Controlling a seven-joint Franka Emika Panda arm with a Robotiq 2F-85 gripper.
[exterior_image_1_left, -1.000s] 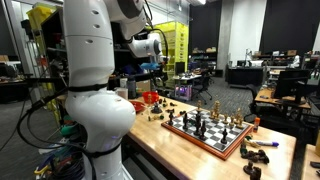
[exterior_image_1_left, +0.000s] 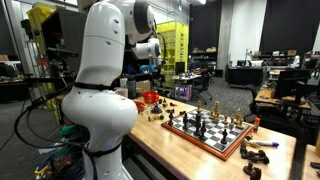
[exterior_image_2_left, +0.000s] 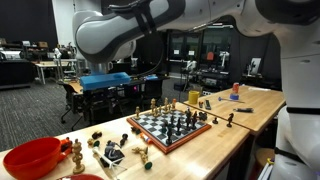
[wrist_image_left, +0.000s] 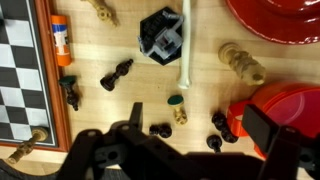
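High above the table, my gripper is open, its fingers wide apart and nothing held. Below it in the wrist view lie a small yellow piece with a green top (wrist_image_left: 178, 108) and dark pieces. A pale wooden chess piece (wrist_image_left: 242, 64) lies between the two red containers. The chessboard (wrist_image_left: 18, 75) enters the wrist view at left; in exterior view 2 the board (exterior_image_2_left: 168, 130) carries light and dark pieces. A dark chess piece (wrist_image_left: 117, 75) lies on the wood beside the board.
A red bowl (exterior_image_2_left: 35, 155) stands at the table's left in exterior view 2. An orange tube (wrist_image_left: 61, 40) lies by the board, and a light-handled tool (wrist_image_left: 185, 50) lies near a dark hexagonal object. Bare tabletop (exterior_image_1_left: 185, 155) shows in front of the board.
The upper arm and gripper have shifted slightly in exterior view 1. The board and its pieces look unchanged.
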